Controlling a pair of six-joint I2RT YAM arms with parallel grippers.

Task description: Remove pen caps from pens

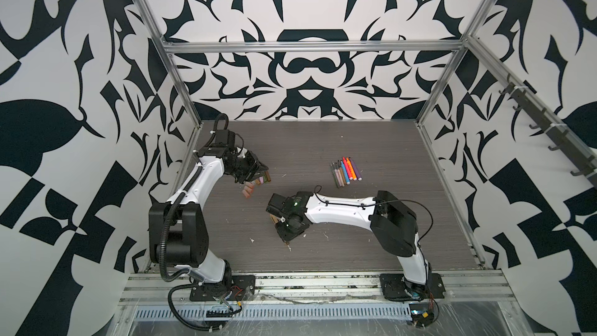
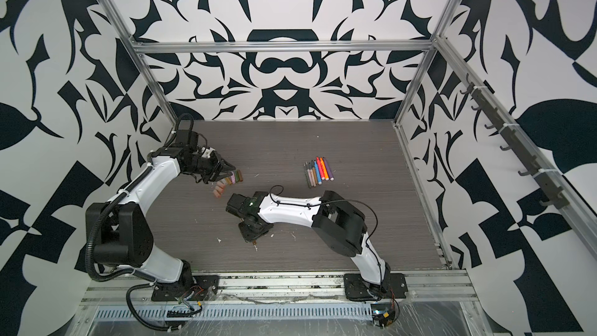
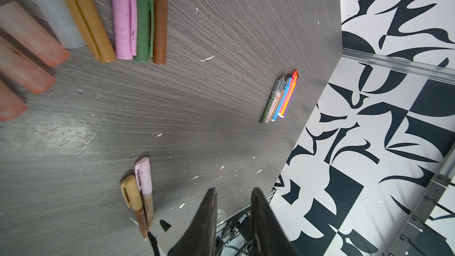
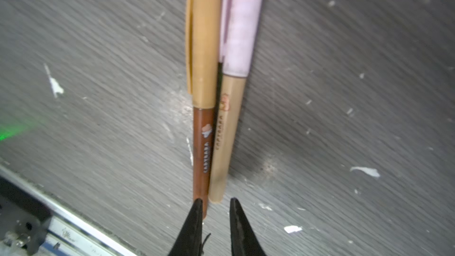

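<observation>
Two capped pens lie side by side near the table's front middle: a mustard-capped brown pen and a pink-capped tan pen. My right gripper hangs over them at their bare lower ends, fingers apart. My left gripper is over the table's left side, fingers apart with nothing between them, near a row of loose caps, among them a mustard cap, a pink cap, a green cap and salmon caps.
A bundle of several coloured pens lies right of centre, beyond my right arm. The back of the table is clear. Patterned walls and metal rails enclose the table.
</observation>
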